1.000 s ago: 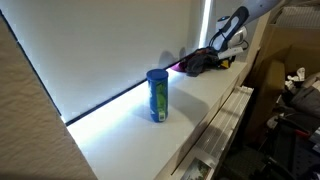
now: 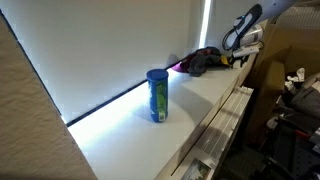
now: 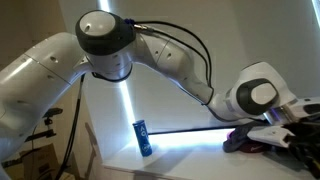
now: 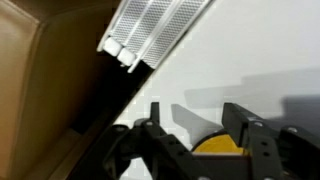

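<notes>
My gripper has its two dark fingers apart in the wrist view. A yellow round-edged thing with a dark rim [image 4: 218, 145] shows low between them; whether a finger touches it cannot be made out. In exterior view 1 the gripper [image 2: 238, 61] is low at the far end of the white counter [image 2: 190, 103], just right of a dark cloth pile [image 2: 203, 61]. In exterior view 2 the arm reaches to the right edge, beside the dark pile [image 3: 242, 139], and its fingertips are hard to see.
A blue can [image 2: 158, 96] stands upright on the counter, well away from the arm; the surface around it is clear. Pale slotted strips [image 2: 234, 111] run along the counter's edge. A brown box wall [image 4: 45, 75] and a pale ribbed piece [image 4: 165, 25] show in the wrist view.
In exterior view 1 the arm has moved right, away from the cloth pile. The blue can and the pile look unmoved.
</notes>
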